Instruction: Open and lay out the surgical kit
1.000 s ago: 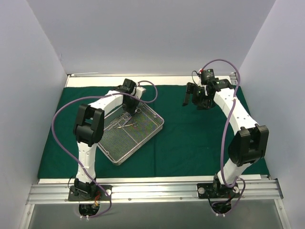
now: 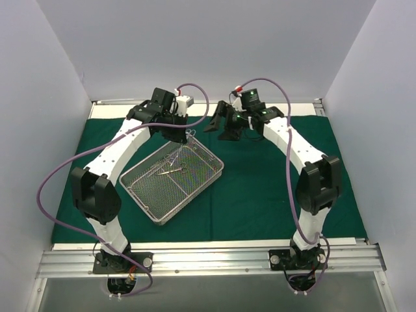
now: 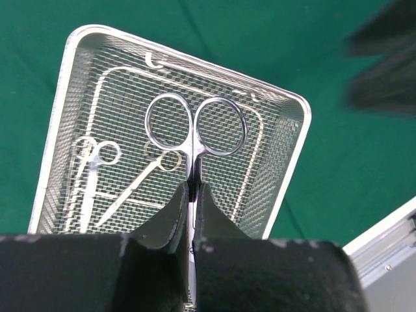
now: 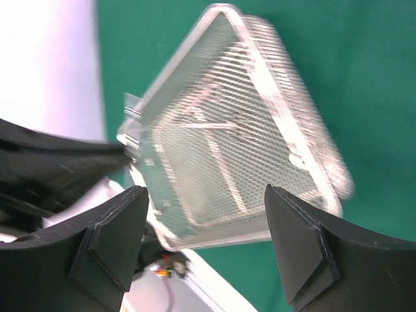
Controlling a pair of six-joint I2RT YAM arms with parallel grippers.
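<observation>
The mesh kit tray (image 2: pixel 172 205) lies open left of centre. Above it my left gripper (image 2: pixel 182 135) is shut on long silver scissors (image 3: pixel 218 149), handle loops upward. Smaller scissors (image 3: pixel 130 185) and other instruments (image 3: pixel 91 182) lie in the tray. My right gripper (image 2: pixel 222 120) stands open right of the left one, near the tray's upper corner; in its wrist view, blurred, its two fingers (image 4: pixel 97 247) are apart with nothing held between them.
The green cloth (image 2: pixel 273 201) is bare to the right of the tray. Metal rails edge the front and back, and plain walls stand at both sides.
My left gripper has risen out of the tray with the scissors in it. My right gripper has moved left toward it from the right side of the cloth.
</observation>
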